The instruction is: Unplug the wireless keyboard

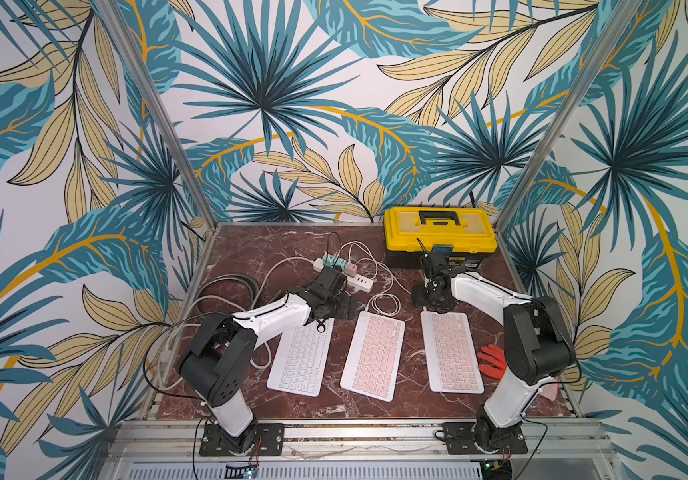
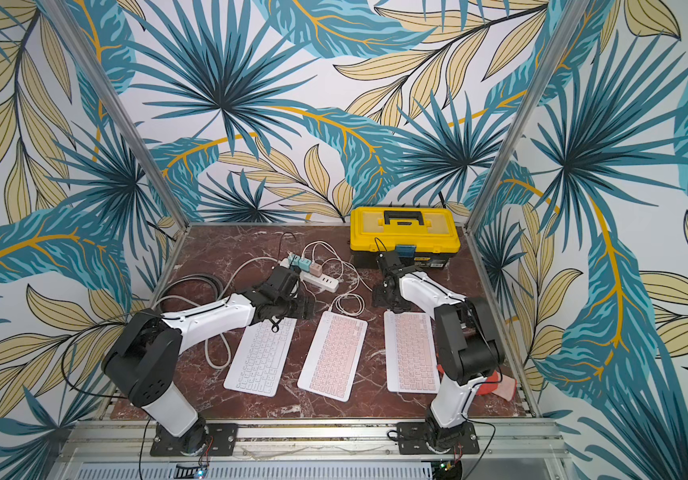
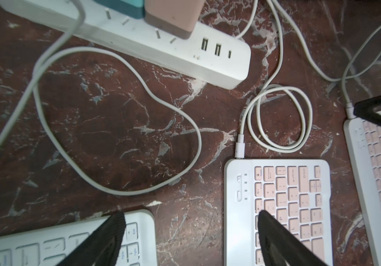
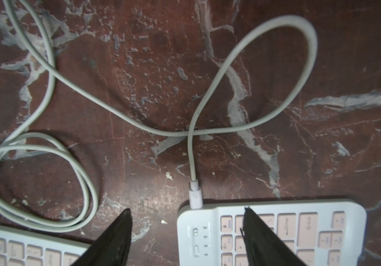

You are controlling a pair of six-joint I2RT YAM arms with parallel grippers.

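Three white keyboards lie in a row: left (image 1: pixel 300 360), middle (image 1: pixel 371 356) and right (image 1: pixel 451 352). The middle and right ones have pink keys and white cables plugged in at their back edges, at the middle connector (image 3: pixel 239 149) and right connector (image 4: pixel 195 198). My left gripper (image 1: pixel 336 306) hangs above the back of the left and middle keyboards, open, nothing between its fingers. My right gripper (image 1: pixel 427 296) hangs above the back end of the right keyboard, open and empty, its fingers below that connector in the right wrist view.
A power strip (image 3: pixel 217 66) with plugs and coiled cables lies at the back middle. A yellow toolbox (image 1: pixel 439 232) stands back right, red gloves (image 1: pixel 495 360) lie at the right, and dark cables at the left.
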